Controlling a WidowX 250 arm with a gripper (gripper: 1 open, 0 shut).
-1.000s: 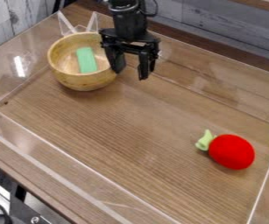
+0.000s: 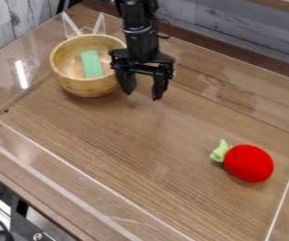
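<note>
My black gripper [image 2: 143, 81] hangs at the upper middle, open, its two fingers pointing down just right of a yellow bowl [image 2: 84, 83]. A green block [image 2: 91, 64] lies inside the bowl. A red tomato-like object [image 2: 248, 162] with a green stem lies at the lower right of the wooden table [image 2: 134, 169].
The middle and lower left of the table are clear, as is the upper right. A wall runs along the back, and dark cables show beyond the table's lower left edge.
My gripper has moved a little down in the view, toward the table. The bowl, green block and red object look unmoved.
</note>
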